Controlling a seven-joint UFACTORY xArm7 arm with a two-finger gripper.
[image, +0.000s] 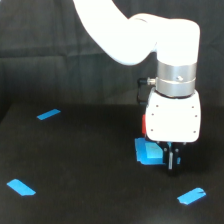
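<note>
My white arm reaches down from the top at the right of the view. Its gripper points at the dark tabletop, with its dark fingers close together. Whether they are open or shut is too small to make out. Just left of them and partly behind sits a blue object, with a lighter blue patch on it. Part of a red object shows behind the white hand; the rest is hidden. I cannot tell whether the fingers touch the blue object.
Flat blue pieces lie apart on the dark table: a strip at the back left, a piece at the front left, and a lighter-marked piece at the front right. The middle and left are otherwise clear.
</note>
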